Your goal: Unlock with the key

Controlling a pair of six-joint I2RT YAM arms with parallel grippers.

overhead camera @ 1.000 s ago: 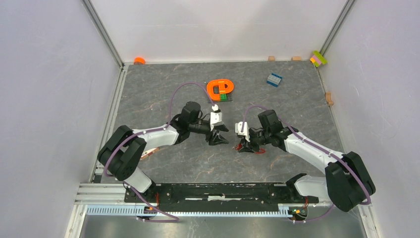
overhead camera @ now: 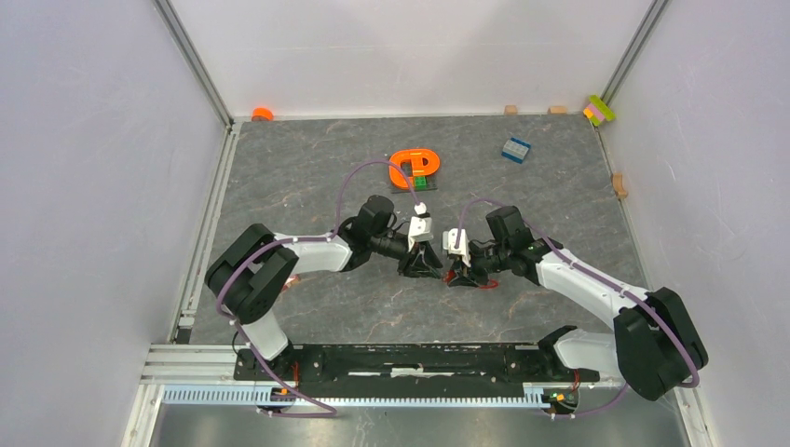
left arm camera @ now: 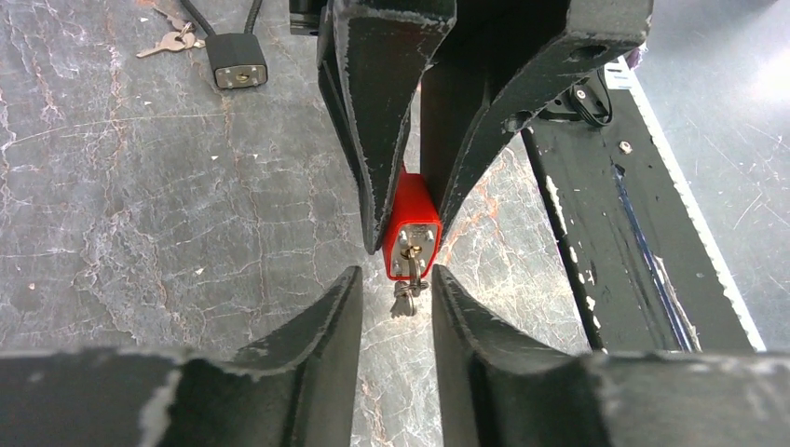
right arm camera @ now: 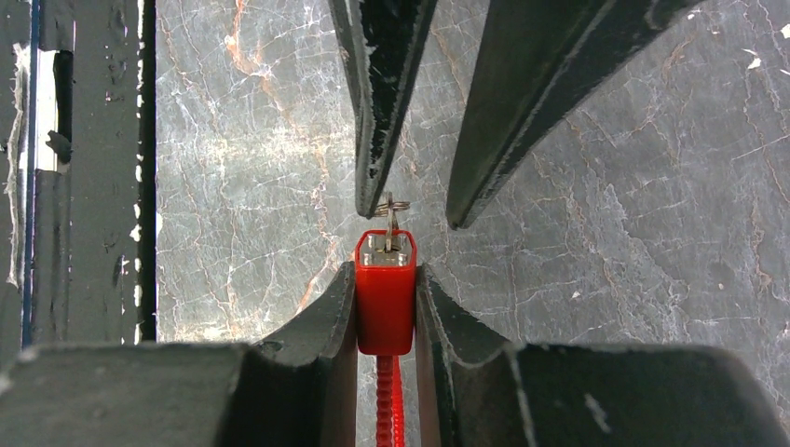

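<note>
A red padlock is pinched between the fingers of my right gripper, its keyhole face turned toward the left gripper. From the keyhole sticks a small metal key with a ring on it. My left gripper is part open. In the left wrist view the key shows in the gap between its fingers, with neither finger visibly touching it. In the right wrist view one left fingertip is close beside the key ring. How far the key is turned, I cannot tell.
A black padlock with keys lies on the grey table, seen in the left wrist view. Farther back are an orange piece and a blue block. Mostly bare table surrounds both grippers, with a black padlock and keys near them.
My left gripper has moved right and slightly down in the top view, closing the gap to the red padlock. The right arm looks unmoved.
</note>
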